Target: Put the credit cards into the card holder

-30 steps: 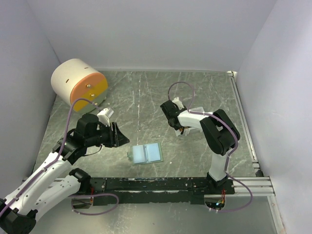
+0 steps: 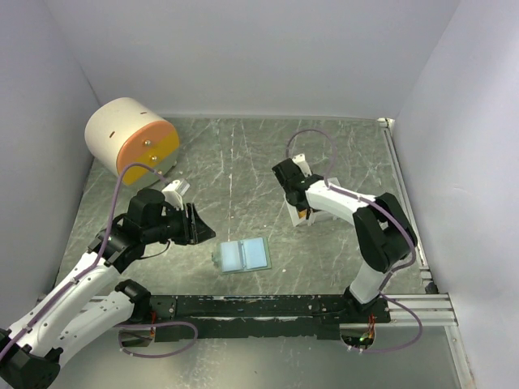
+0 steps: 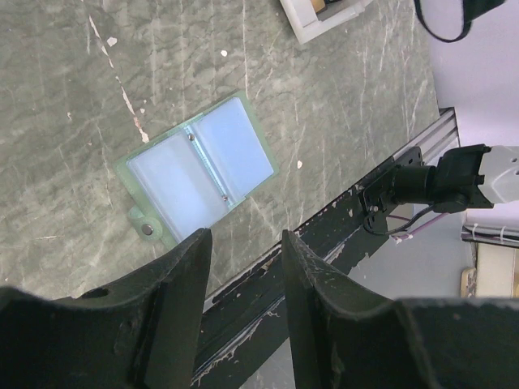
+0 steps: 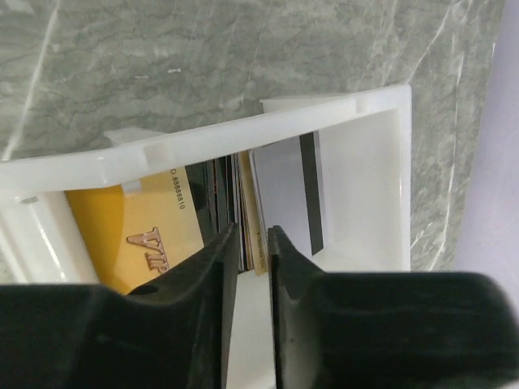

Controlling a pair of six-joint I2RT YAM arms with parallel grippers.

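The card holder (image 2: 244, 254) lies open and flat on the table, pale blue with a snap tab, also filling the middle of the left wrist view. My left gripper (image 2: 204, 228) hovers left of it, open and empty. Several cards lean together in a white box (image 4: 199, 134): a yellow card (image 4: 139, 223), dark ones, a cream card (image 4: 253, 215) and a grey card with a black stripe (image 4: 284, 190). Over that box, my right gripper is partly open, its fingertips around the cream card's end as seen from above; contact cannot be made out.
A white and orange cylinder (image 2: 134, 138) stands at the back left. The black rail (image 2: 243, 316) runs along the front edge. Bare table lies between the holder and the white box, and behind them.
My right arm has shifted slightly right and its gripper with it, over the white box. The left arm and the card holder have stayed still.
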